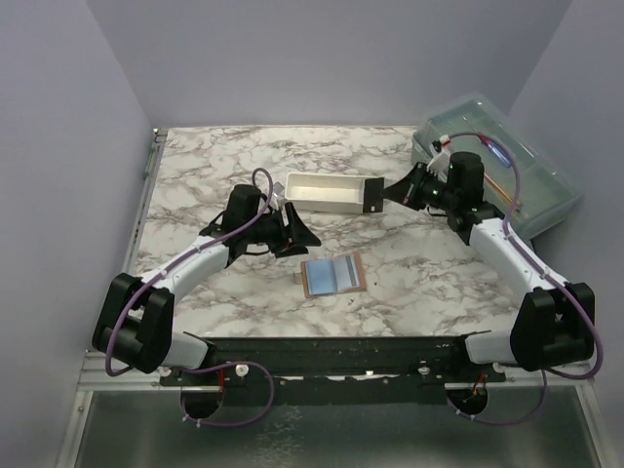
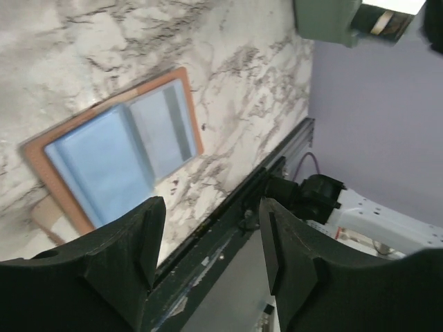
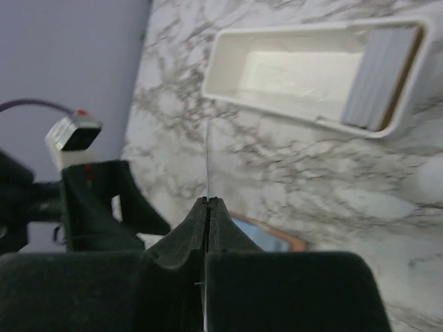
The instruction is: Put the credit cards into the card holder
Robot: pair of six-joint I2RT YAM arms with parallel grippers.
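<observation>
A dark card (image 1: 373, 195) is pinched in my right gripper (image 1: 409, 191), which is shut on it. In the right wrist view the card (image 3: 207, 162) appears edge-on, a thin line rising from the fingertips. It hangs clear of the white tray (image 3: 291, 114), whose right end holds a stack of cards (image 3: 377, 77). On the marble table lies the card holder (image 1: 332, 276), opened flat, with brown edges and clear bluish sleeves. In the left wrist view its blue sleeve (image 2: 104, 162) shows close up. My left gripper is above the holder, open and empty.
A translucent green bin (image 1: 502, 156) with tools on its lid stands at the back right, close to my right arm. A dark rail (image 1: 331, 351) runs along the table's front edge. The table's right front area is clear.
</observation>
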